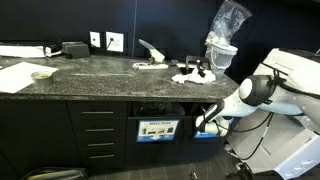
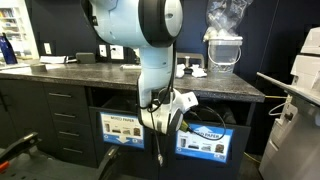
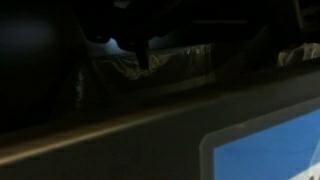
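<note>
My gripper shows as a dark shape at the top of the wrist view and looks open, nothing visible between its fingers. Below it a dark bin front (image 3: 100,133) crosses the wrist view, its blue-and-white label at lower right. Clear plastic liner (image 3: 170,65) glints in the shadow behind that edge. From outside, the white arm (image 1: 245,100) reaches under the counter to the bins. One labelled bin front (image 2: 122,128) is left of the arm and another (image 2: 203,142) right of it; the arm partly covers the area between. The bins' insides are mostly too dark to make out.
Overhead the dark countertop (image 1: 100,80) sticks out above the bins. Drawers (image 1: 97,135) stand to their left. A white cloth (image 1: 193,76) and a container with a plastic bag (image 1: 222,50) are on the counter. A cable (image 1: 262,135) loops beside the arm.
</note>
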